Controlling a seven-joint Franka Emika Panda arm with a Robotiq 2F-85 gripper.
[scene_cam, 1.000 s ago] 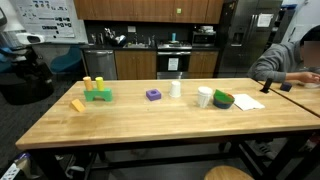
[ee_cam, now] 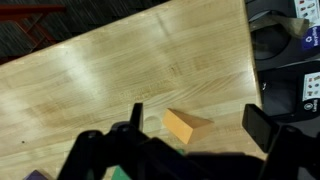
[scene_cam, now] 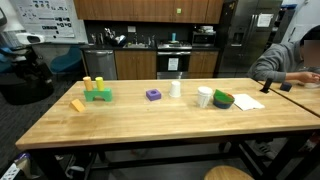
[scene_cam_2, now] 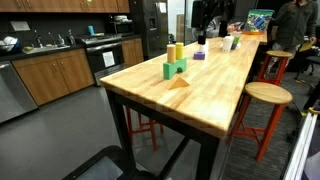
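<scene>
My gripper stands open above the wooden table, nothing held between its fingers. In the wrist view an orange wedge lies below, in the gap between the fingertips as seen from above. Exterior view 1 has that wedge near the table's left end, apart from the gripper at the far left. Just behind the wedge is a green block bearing yellow cylinders. A purple block lies farther right. Only an edge of the green block shows at the wrist view's bottom.
A white cup, a white mug and a dark bowl with green and red contents stand toward the table's right half, near a white sheet. Stools line one side. The table's middle front is bare.
</scene>
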